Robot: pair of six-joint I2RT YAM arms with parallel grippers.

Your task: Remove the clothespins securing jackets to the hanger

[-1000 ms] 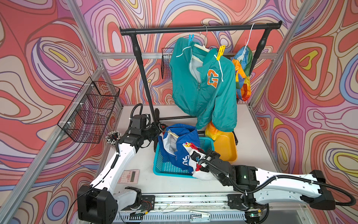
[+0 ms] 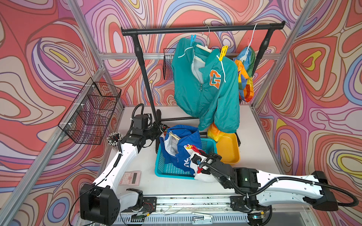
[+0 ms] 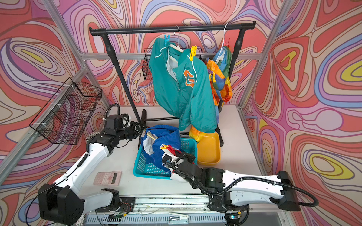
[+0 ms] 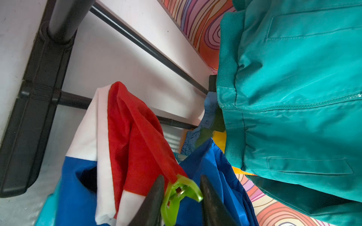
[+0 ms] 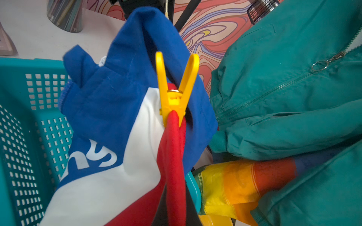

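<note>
A blue, white and red jacket [image 2: 192, 131] hangs over the teal basket, a pale hanger [image 2: 174, 135] showing in its collar. At its red shoulder in the left wrist view is a green clothespin [image 4: 174, 203]; my left gripper has one finger on each side of it, part open, and how firmly they touch it is unclear. A yellow clothespin [image 5: 175, 96] clips the other side of the jacket. My right gripper is shut on a fold of red cloth below that pin. On the teal jacket [image 2: 203, 90], one blue clothespin [image 2: 192, 39] and one yellow clothespin [image 2: 223, 52] show.
The teal basket [image 2: 160, 171] lies under the blue jacket, beside an orange tray [image 2: 230, 150]. A black rack bar [image 2: 169, 30] spans the back, with a multicoloured garment [image 2: 247, 79] at its right. A pink calculator [image 2: 130, 178] lies left; the front strip of table is clear.
Both arms have shifted only very slightly. The jacket's white and red part by the right gripper has moved a little; the clothespins in view look unchanged.
</note>
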